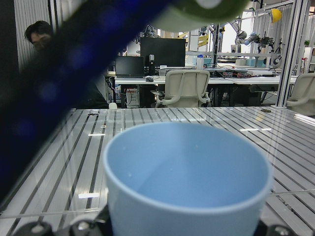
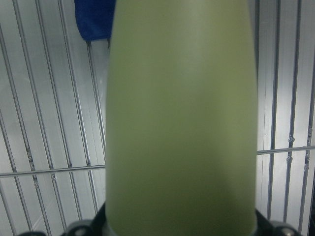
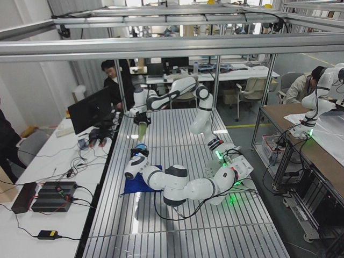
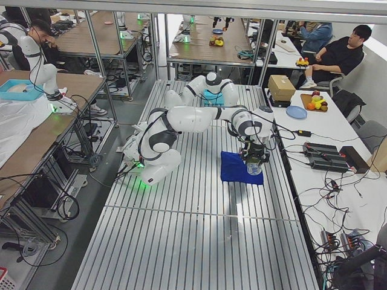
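Note:
A pale blue cup [image 1: 187, 211] is held upright in my left gripper [image 3: 138, 152], low over the table's left part by a blue cloth [image 3: 134, 187]; it fills the bottom of the left wrist view. My right gripper [image 3: 141, 119] is shut on a light green cup-like container [image 2: 179, 123], held higher and just beyond the blue cup. Its green rim shows at the top of the left wrist view, above the blue cup. Whether anything is inside the green container is hidden.
The slatted metal table [image 4: 175, 241] is mostly clear. A desk [image 3: 48, 236] with monitor, cables and black boxes runs along the left. A person [image 3: 113, 86] is beyond the far left corner. Frame posts stand around the table.

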